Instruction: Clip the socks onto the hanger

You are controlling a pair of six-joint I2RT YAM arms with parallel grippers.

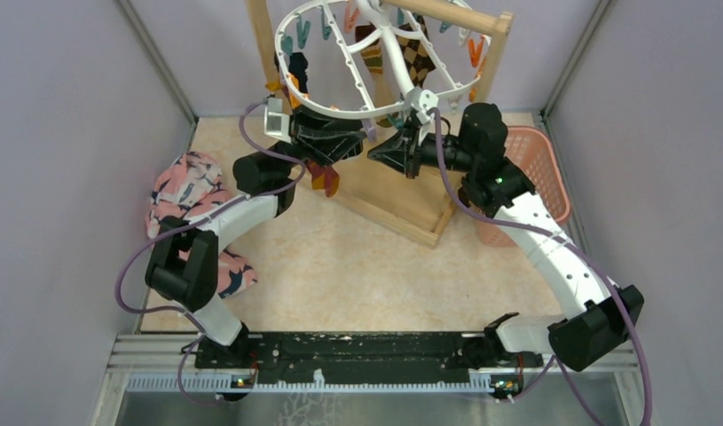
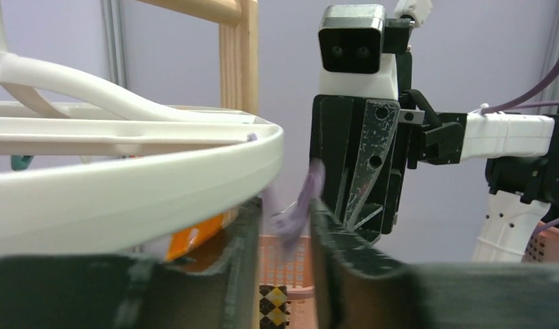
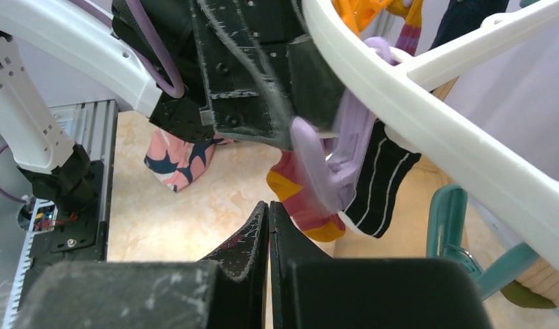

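Observation:
A white ring hanger (image 1: pixel 362 114) with colored clips hangs from a wooden frame. A purple clip (image 1: pixel 370 130) (image 2: pixel 292 214) (image 3: pixel 345 157) at its front rim sits between my grippers. My left gripper (image 1: pixel 357 140) is at this clip, fingers apart in its wrist view; whether they touch it is blurred. My right gripper (image 1: pixel 378 155) is shut, nothing visible between its tips, just below and right of the clip. A red-yellow sock (image 3: pixel 297 192) and a black striped sock (image 3: pixel 383 185) hang behind the clip.
Patterned pink fabric (image 1: pixel 184 182) lies at left. A pink basket (image 1: pixel 539 177) stands at right. A teal clip (image 3: pixel 441 219) is on the rim near my right gripper. The front of the table (image 1: pixel 366 284) is clear.

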